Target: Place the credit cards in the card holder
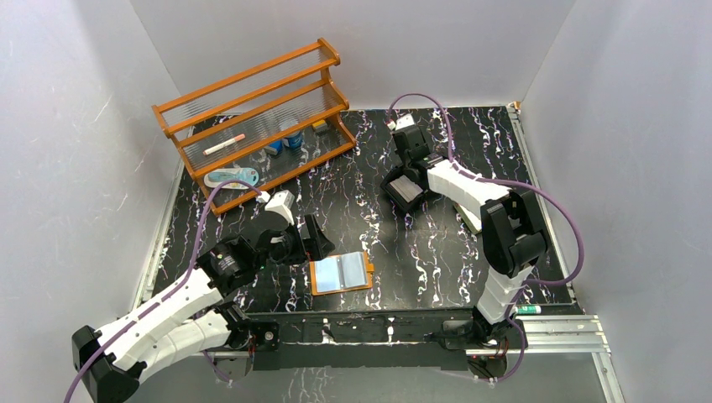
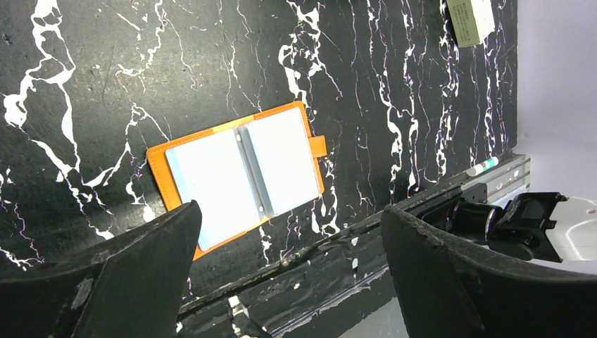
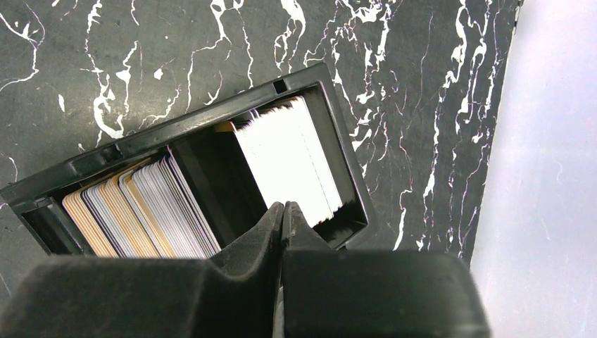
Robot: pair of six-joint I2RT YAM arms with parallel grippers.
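Note:
The black box of cards [image 1: 401,190] stands at the right of the table; in the right wrist view its rim [image 3: 197,113] frames two stacks, striped cards [image 3: 141,208] and white cards [image 3: 288,155], with a dark gap between. My right gripper is over the white stack's near end, fingertips together; whether a card is between them is hard to tell. The orange card holder [image 1: 369,269] lies open at the front middle with clear sleeves, also in the left wrist view [image 2: 162,169]. My left gripper hangs open above it, nothing between its fingers.
A wooden rack [image 1: 252,109] with small items fills the back left. A pale green-grey item [image 2: 464,21] lies right of the box. A marker [image 2: 483,166] is at the front right edge. The middle of the table is clear.

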